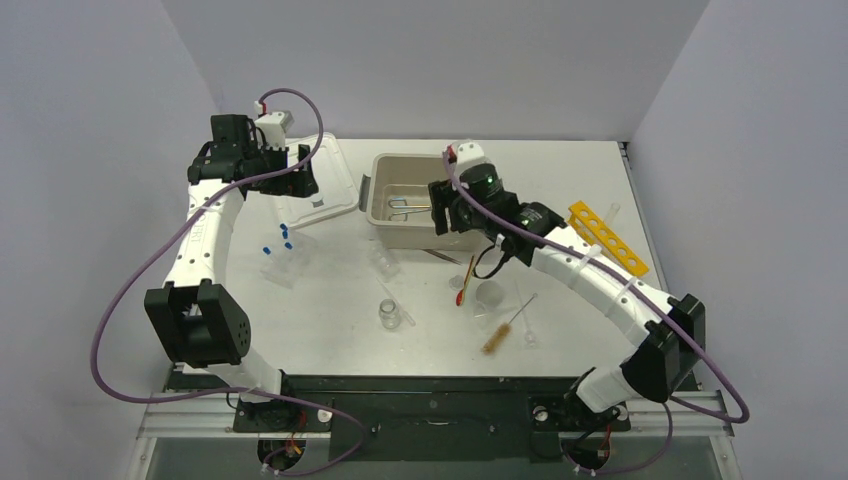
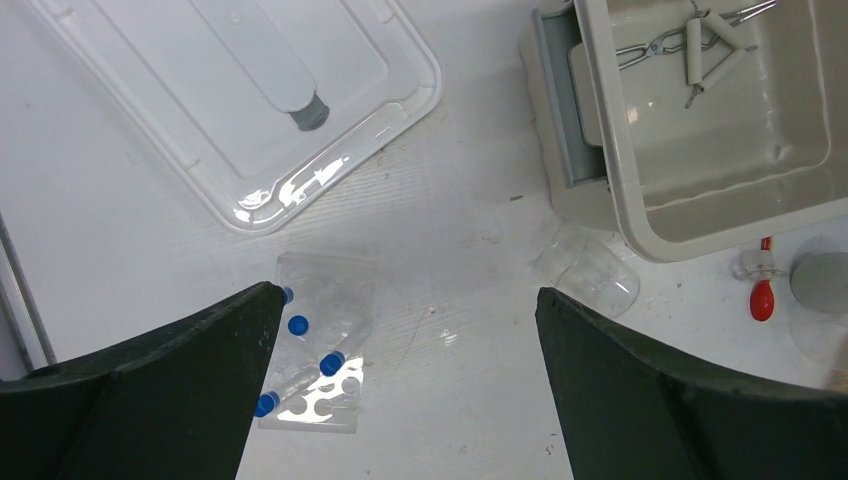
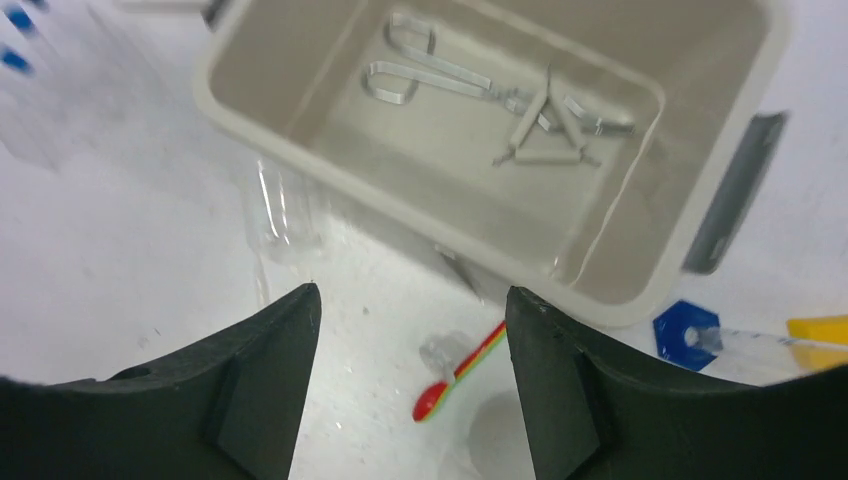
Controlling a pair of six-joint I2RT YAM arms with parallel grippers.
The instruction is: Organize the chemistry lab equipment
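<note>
A beige bin [image 1: 425, 238] stands at the back middle of the table. Inside it lie metal tongs [image 3: 430, 78] and a clay triangle [image 3: 546, 155]. Over the bin's right side hangs my right gripper [image 1: 438, 208], open, with nothing between its fingers. My left gripper is open and empty above the lid side. Blue-capped tubes [image 2: 333, 363] rest by a clear rack at left. In front of the bin are a clear beaker [image 2: 597, 275], a red-bulbed dropper [image 3: 445, 385] and a small flask [image 1: 388, 314]. A bristled brush [image 1: 497, 339] lies at front right.
A white lid [image 1: 335, 185] lies flat left of the bin. The yellow rack [image 1: 610, 240] sits at far right, with a blue-based cylinder [image 3: 690, 335] nearby. Clear glassware [image 1: 489, 294] lies front right. The table's front left is free.
</note>
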